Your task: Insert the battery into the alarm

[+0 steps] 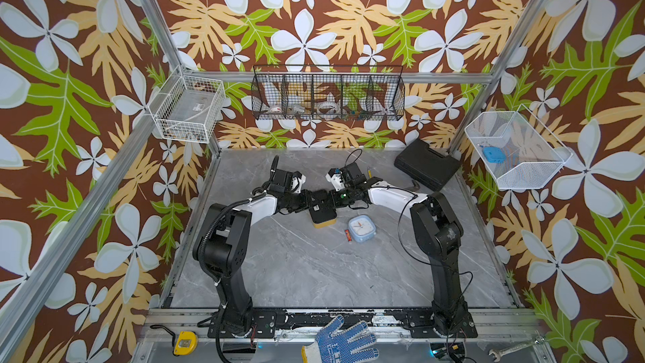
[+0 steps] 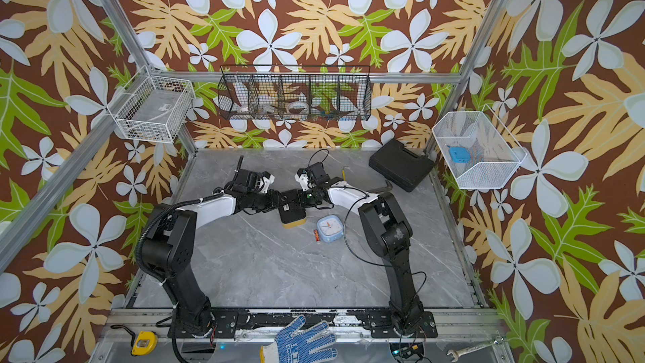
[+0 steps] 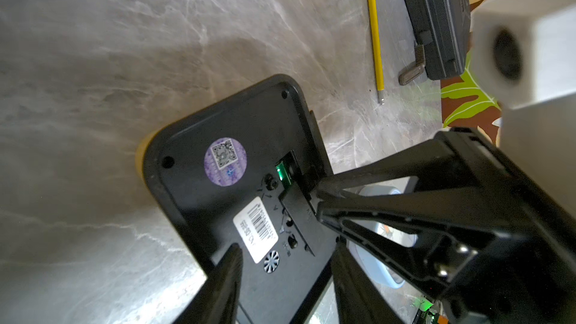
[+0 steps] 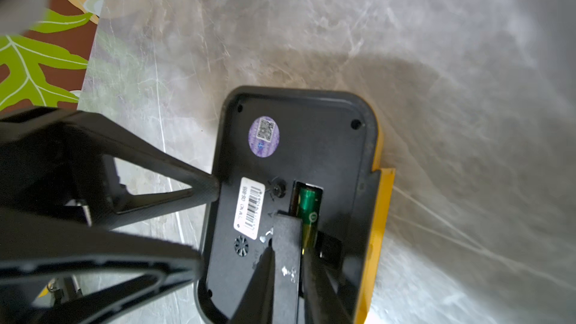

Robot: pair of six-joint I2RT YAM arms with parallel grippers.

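The black-backed alarm with a yellow side (image 1: 322, 211) lies face down between my grippers. Its battery slot shows a green battery (image 4: 308, 204) partly under a dark strip (image 4: 286, 246), which may be the cover or part of the slot. My left gripper is part open over the alarm, its fingertips near the barcode end. My right gripper has its fingertips over the slot beside the battery; whether anything is between them is unclear.
A light blue clock (image 1: 362, 227) and small red item (image 1: 348, 235) lie front right of the alarm. A yellow pencil (image 3: 375, 30) and black case (image 1: 427, 164) are behind. The front table is otherwise clear.
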